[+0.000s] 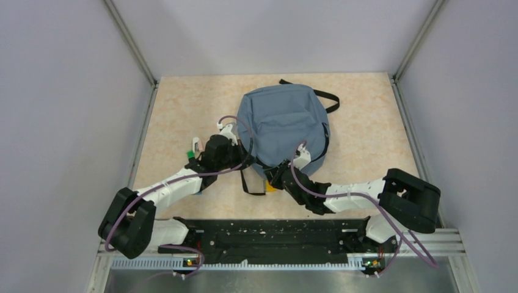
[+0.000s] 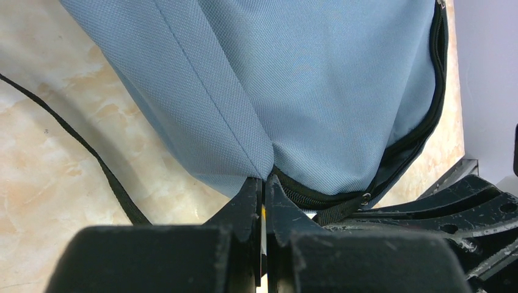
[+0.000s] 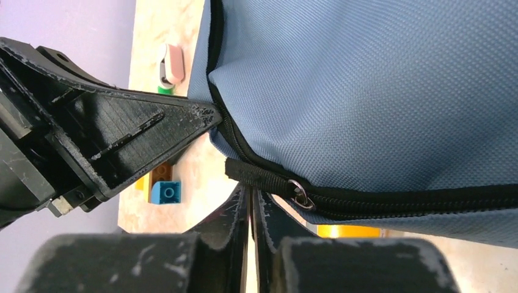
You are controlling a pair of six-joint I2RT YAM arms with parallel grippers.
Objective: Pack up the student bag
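Note:
The blue-grey bag (image 1: 282, 122) lies on the table with its black zipper (image 3: 403, 201) along the near edge. My left gripper is shut at the bag's folded left edge; whether fabric is pinched between its tips is unclear. My right gripper is shut just at the black pull tab (image 3: 256, 177) by the zipper's metal slider (image 3: 300, 196); the tab lies over the fingertips, and I cannot tell whether it is between them.
Small items, including a blue brick (image 3: 165, 192) and a pink-white object (image 3: 173, 63), lie left of the bag. A yellow object (image 3: 348, 231) is below its near edge. Table (image 1: 360, 140) is clear at right.

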